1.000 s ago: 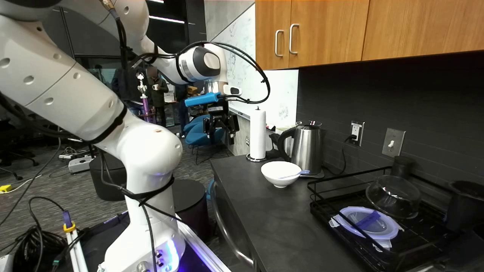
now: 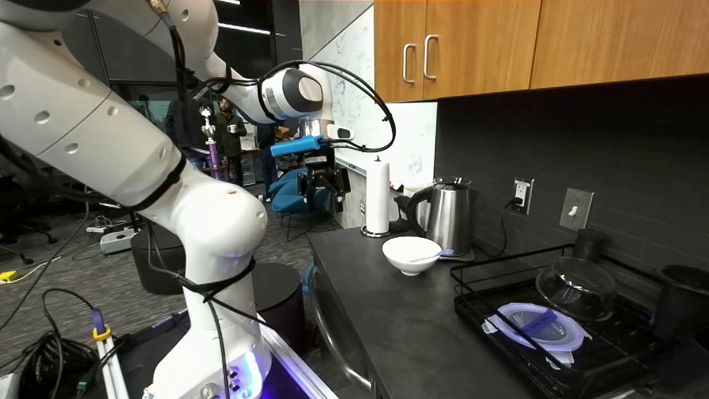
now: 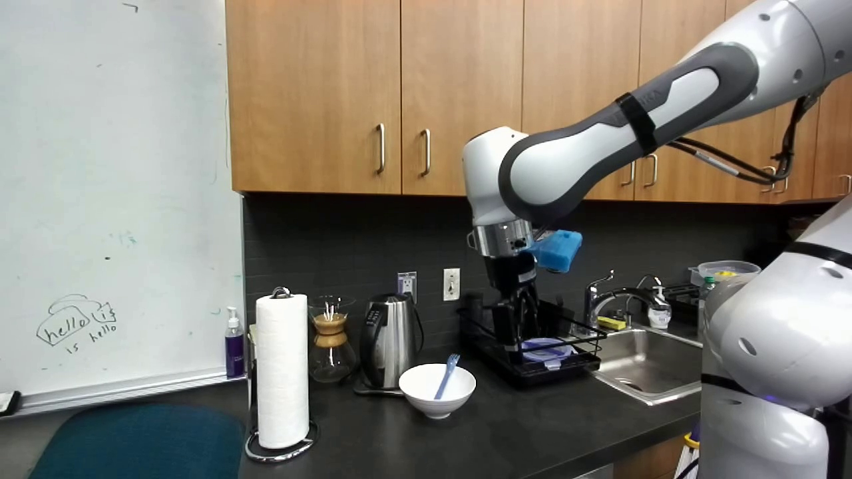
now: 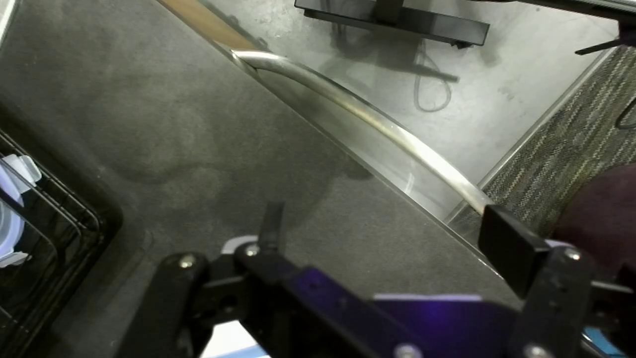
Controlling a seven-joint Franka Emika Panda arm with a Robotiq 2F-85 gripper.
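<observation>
My gripper [image 2: 324, 192] hangs in the air over the counter's front side, with its fingers apart and nothing between them. In the wrist view its fingers [image 4: 505, 243] stand wide, with bare dark counter [image 4: 316, 197] and the counter edge beyond. A white bowl [image 3: 431, 406] rests on the counter, and a blue fork [image 3: 447, 375] leans inside it, tines over the rim. In exterior view 1 the bowl [image 2: 406, 256] is to the right of and lower than the gripper, apart from it. Only a white sliver, perhaps the bowl, shows behind the gripper in the wrist view.
Behind the bowl stand a steel kettle [image 2: 452, 216] and a paper towel roll [image 2: 378, 197]. A black dish rack [image 3: 511, 368] holds a pale purple plate [image 2: 541, 327] and a clear dome [image 2: 576, 289]. The sink [image 3: 651, 359] lies farther right. Counter between bowl and rack is clear.
The arm, gripper, bowl and fork look unmoved. Only a person in the far background has shifted slightly.
</observation>
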